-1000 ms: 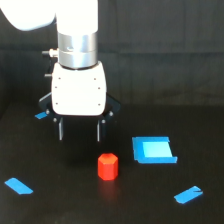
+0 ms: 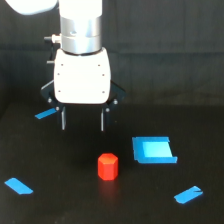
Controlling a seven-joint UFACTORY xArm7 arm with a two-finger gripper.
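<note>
A red block (image 2: 108, 166), roughly six-sided in outline, stands on the black table. My gripper (image 2: 82, 119) is up and to the left of it in the view, apart from it. The thin dark fingers (image 2: 102, 120) are spread wide, with nothing between them. A blue-bordered square (image 2: 155, 162) with a pale blue inside lies on the table, right of the block. Nothing rests on it.
Strips of blue tape lie flat at the front left (image 2: 18, 186), the front right (image 2: 188, 194) and the back left (image 2: 46, 113). Dark curtains hang behind the table. Its surface around the block is clear.
My gripper has shifted upward in the view and slightly to the right, staying open. The red block and the blue-bordered square have not moved.
</note>
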